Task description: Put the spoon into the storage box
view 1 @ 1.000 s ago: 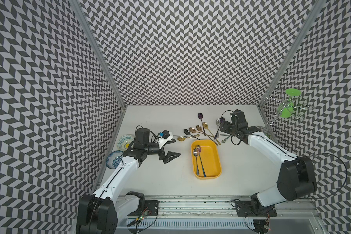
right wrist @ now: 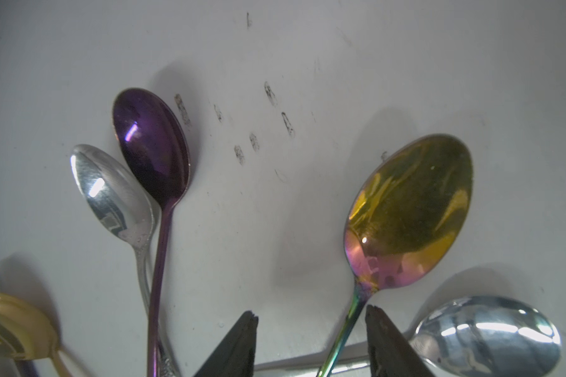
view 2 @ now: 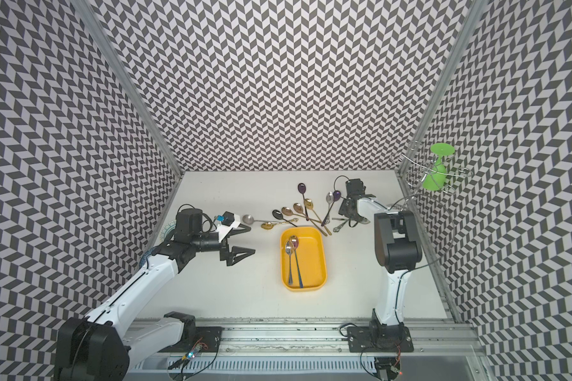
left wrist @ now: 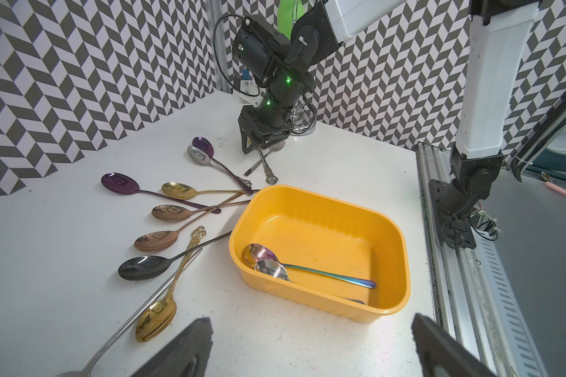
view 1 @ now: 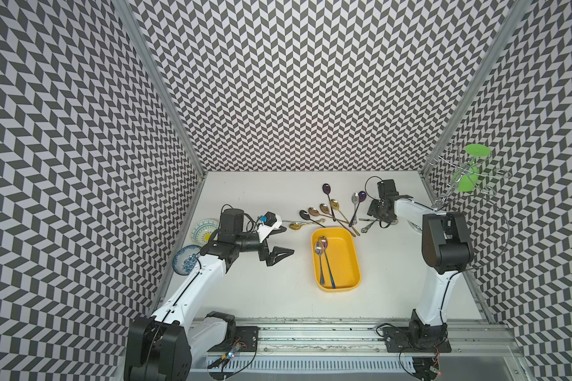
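Note:
In the right wrist view, my right gripper stands part open over a spoon with a gold-and-pink bowl. That spoon's thin iridescent handle runs between the fingers, closer to the right one, with a gap on the left. A silver spoon lies just right of it, its handle crossing beneath. The storage box is a yellow tray at the table's centre; a silver spoon and a rainbow-handled spoon rest inside. My left gripper hangs open left of the box, holding nothing.
Behind the box lie several loose spoons, among them a purple one, a black one and a gold one. Patterned plates sit at the left edge. The table is mostly bare right of the box.
My right arm's elbow has swung inward to the left, and its wrist has shifted slightly and turned over the spoons at the right. The left arm and the box stay put.

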